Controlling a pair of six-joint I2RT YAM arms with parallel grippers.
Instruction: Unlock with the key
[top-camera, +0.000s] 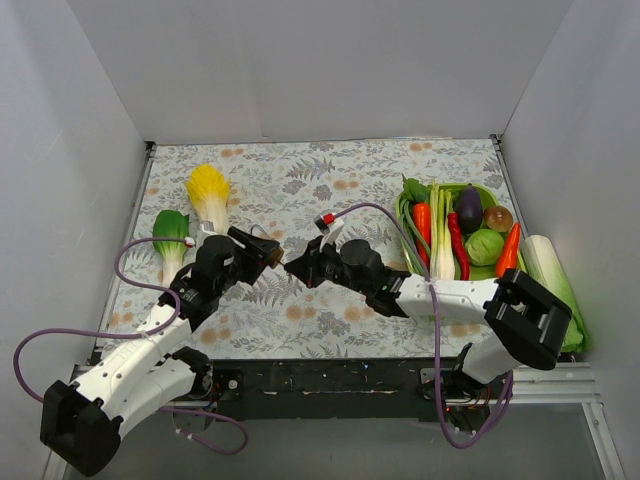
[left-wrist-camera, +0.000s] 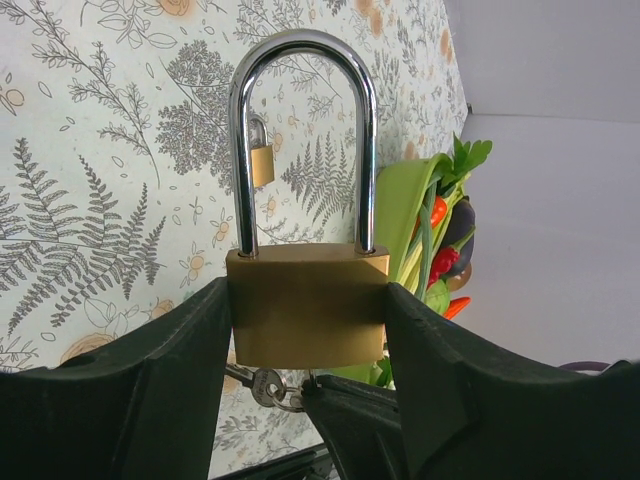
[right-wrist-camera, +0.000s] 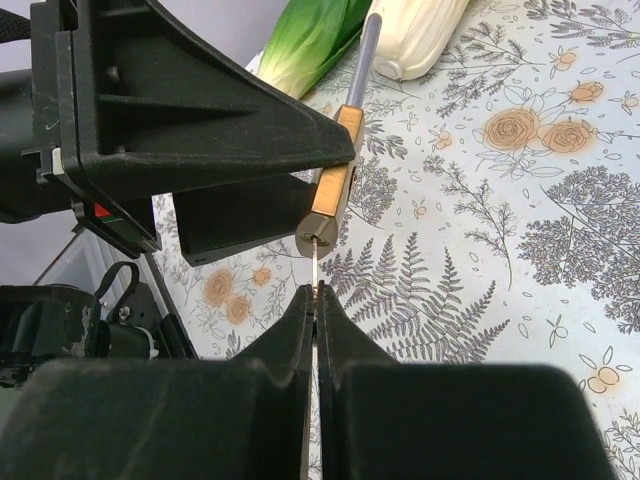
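In the left wrist view, a large brass padlock (left-wrist-camera: 307, 305) with its steel shackle (left-wrist-camera: 240, 130) seated in both holes is clamped by my left gripper (top-camera: 275, 254). My right gripper is shut, pinching a thin key (right-wrist-camera: 315, 268) whose blade reaches the keyhole in the padlock's end face; how deep it sits cannot be told. Beside the right fingertips (left-wrist-camera: 325, 390), another key dangles from a ring. Seen through the shackle is a smaller brass padlock (left-wrist-camera: 262, 165). From above, both grippers meet over the table's middle.
A green basket of vegetables (top-camera: 482, 272) stands at the right, with a long pale vegetable (top-camera: 545, 270) beside it. Bok choy (top-camera: 172, 228) and a yellow cabbage (top-camera: 208, 190) lie at the left. The back middle of the patterned table (top-camera: 330, 170) is clear.
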